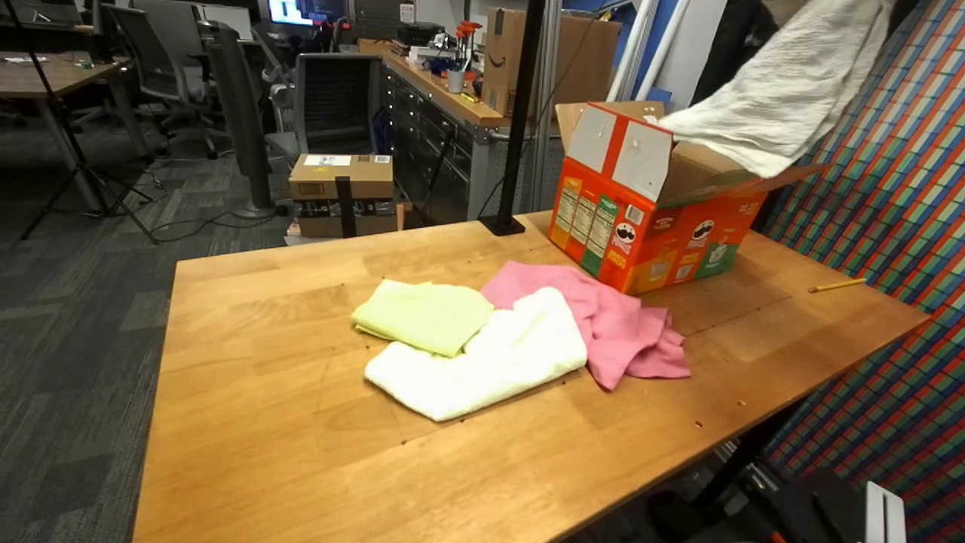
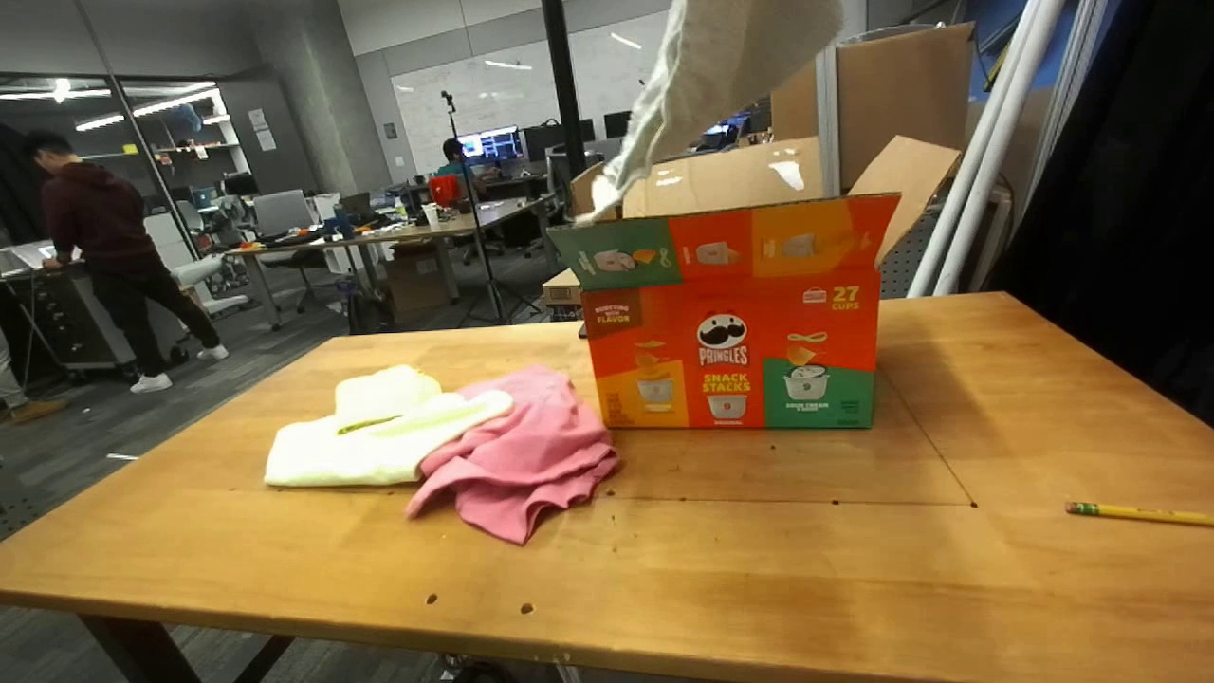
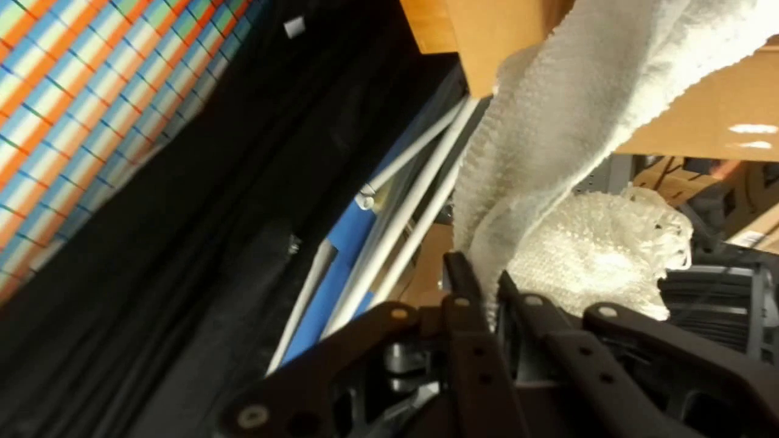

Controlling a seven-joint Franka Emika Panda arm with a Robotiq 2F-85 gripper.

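Observation:
From my gripper hangs a white cloth (image 3: 555, 131), pinched between its shut fingers. In exterior view 1 this white cloth (image 1: 787, 90) slants down over the open top of the orange Pringles box (image 1: 669, 226), its lower end at the box's flaps. The gripper itself is out of both exterior views. On the table lie a folded yellow cloth (image 1: 425, 315), a folded pale cloth (image 1: 488, 362) partly under it, and a crumpled pink cloth (image 1: 606, 321) beside them. What the box holds inside is hidden.
A yellow pencil (image 1: 837, 285) lies near the table's right edge. Behind the box rises a black post (image 1: 520, 118), and white poles (image 2: 1002, 137) stand at the back. The left and front of the wooden table (image 1: 271, 434) are bare.

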